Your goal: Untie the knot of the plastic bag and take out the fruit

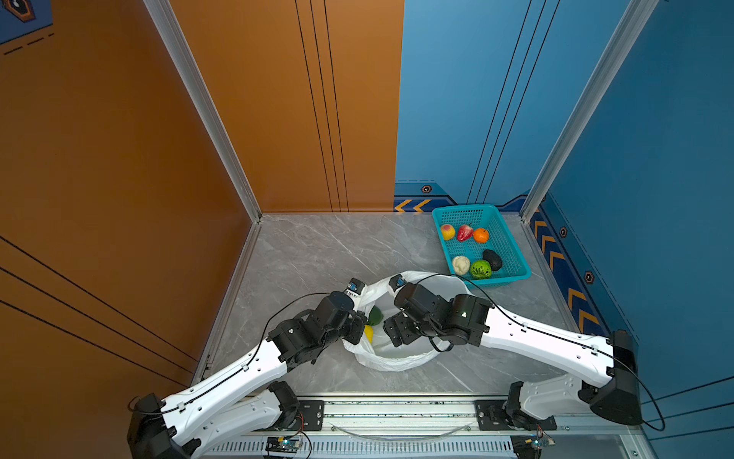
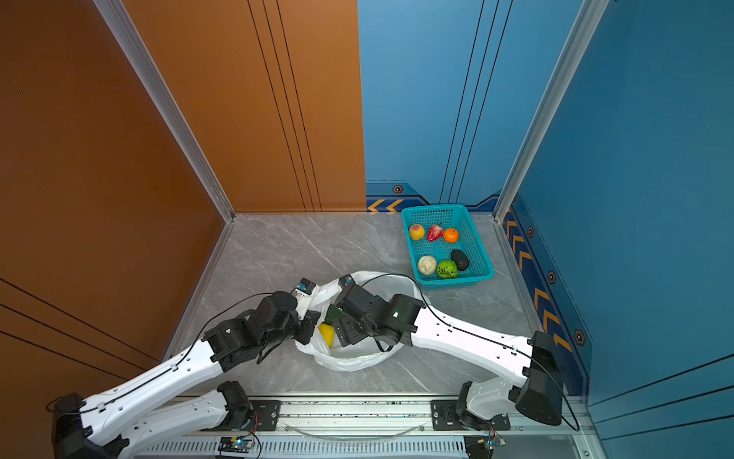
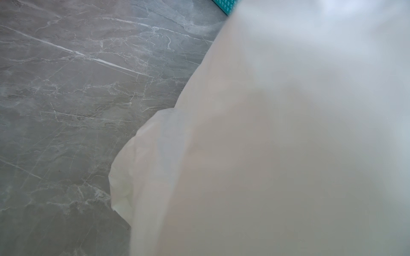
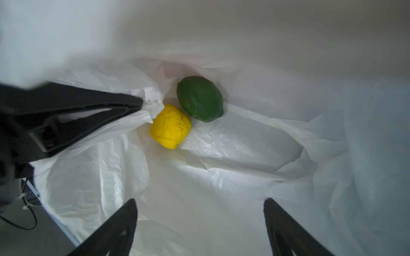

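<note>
The white plastic bag lies open on the grey table. Inside, a dark green fruit and a yellow fruit sit together on the bag's floor. My left gripper is shut on the bag's rim at the left side; its fingers pinch the plastic beside the fruit in the right wrist view. My right gripper hangs over the bag's interior, fingers apart with nothing between them, the two fruits lying beyond its fingertips. The bag fills much of the left wrist view and hides that gripper.
A teal basket at the back right holds several fruits, among them an orange, a red fruit and a dark one. The table is clear at the back left.
</note>
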